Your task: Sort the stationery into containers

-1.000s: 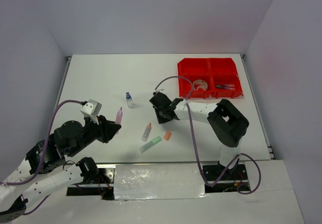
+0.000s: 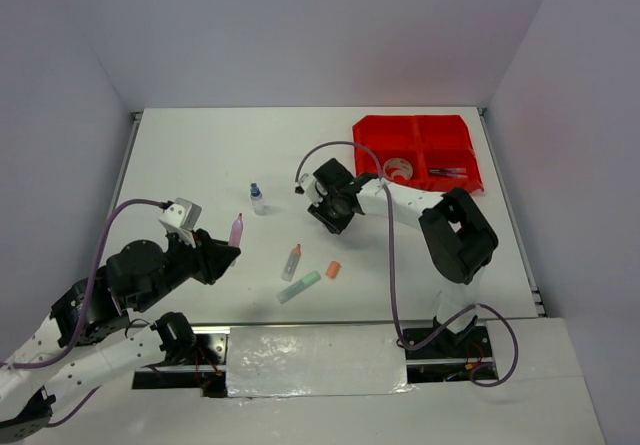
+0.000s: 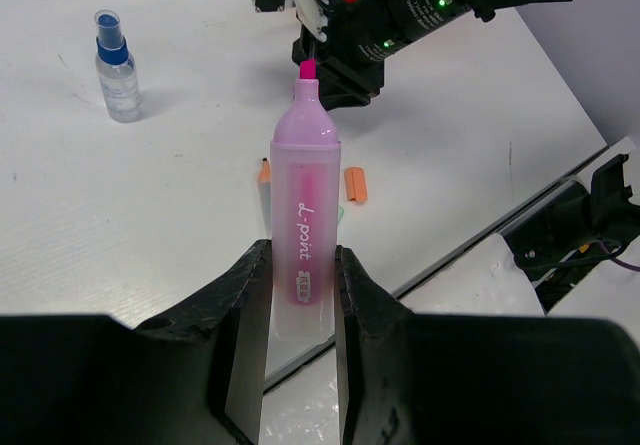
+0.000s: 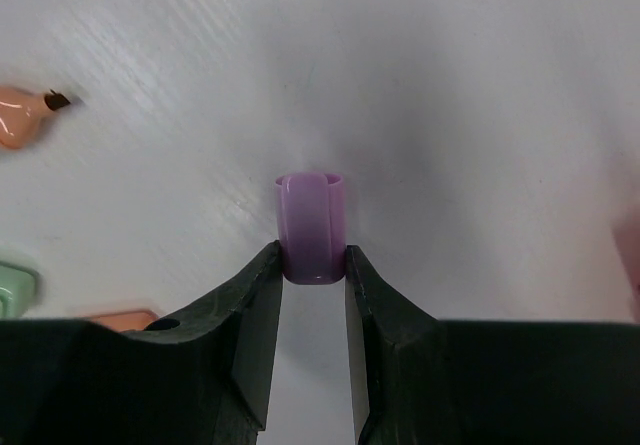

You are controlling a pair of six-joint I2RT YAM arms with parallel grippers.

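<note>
My left gripper is shut on a pink marker (image 3: 305,200), held upright. My right gripper is shut on a small pink-purple piece (image 4: 312,220) above the table's middle. Below lie an orange marker (image 2: 292,262), a green marker (image 2: 298,286) and a short orange piece (image 2: 333,270). A blue-capped spray bottle (image 2: 256,198) stands at centre left. The red divided container (image 2: 450,127) at back right holds a tape roll (image 2: 398,169) and some pens (image 2: 447,173).
The white table (image 2: 190,155) is clear at back left. Grey walls surround it at back and sides. The right arm stretches across the table just in front of the red container.
My right gripper now sits further right, turned differently. My left arm has stayed still.
</note>
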